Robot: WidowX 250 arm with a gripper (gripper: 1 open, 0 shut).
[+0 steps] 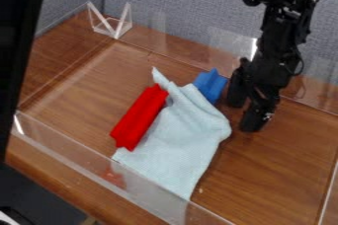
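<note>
My black gripper (247,106) is low over the wooden table (284,170), open, just right of a blue block (209,84); whether it touches the block is hard to tell. A white cloth (172,150) lies crumpled in the middle, one end folded up behind a red block (140,117), which lies lengthwise along the cloth's left side.
The table is bare at left and at lower right. Clear walls edge it at the back and front. A small clear plastic bracket (110,24) sits beyond the back left edge. A dark shape fills the far left of the view.
</note>
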